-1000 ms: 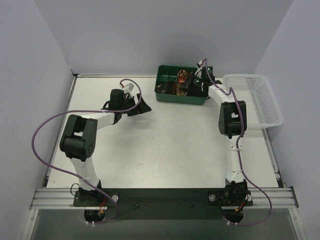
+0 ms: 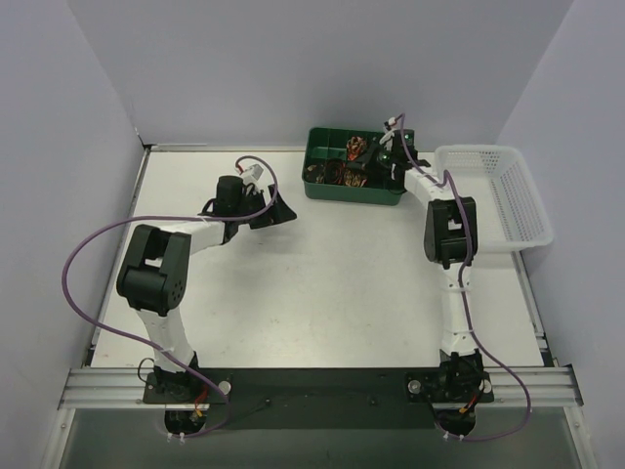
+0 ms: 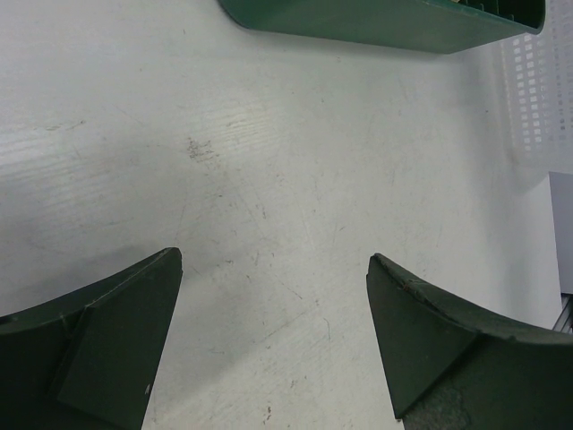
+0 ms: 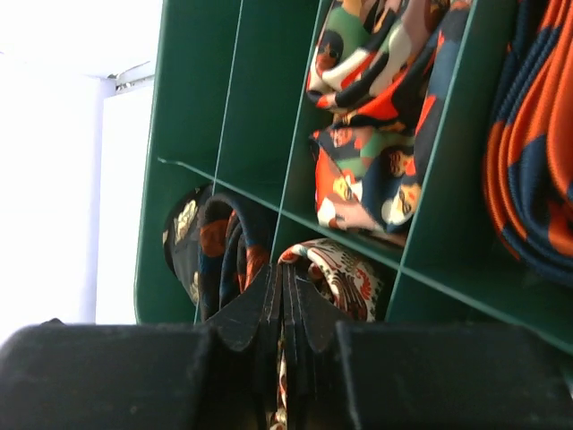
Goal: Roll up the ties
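Note:
Rolled and folded ties lie in the compartments of a green divided box [image 2: 330,135] at the back of the table. In the right wrist view my right gripper reaches into the box, shut on a cream-and-red patterned tie [image 4: 345,273]; part of that tie is hidden behind the fingers. Beside it sits a navy-and-orange rolled tie [image 4: 235,246], with a dark tie [image 4: 182,235] further left. A camouflage-coloured tie [image 4: 385,107] and a striped orange-navy tie [image 4: 542,170] fill other compartments. My left gripper stands open over bare table, nothing between its fingers.
A white perforated basket [image 2: 537,210] stands to the right of the box, near the right arm. Bare white table [image 2: 312,283] stretches between the arms and in front of the box. Grey walls close off the back and sides.
Over the box, my right gripper shifted slightly to the left. The left arm and the box stay put.

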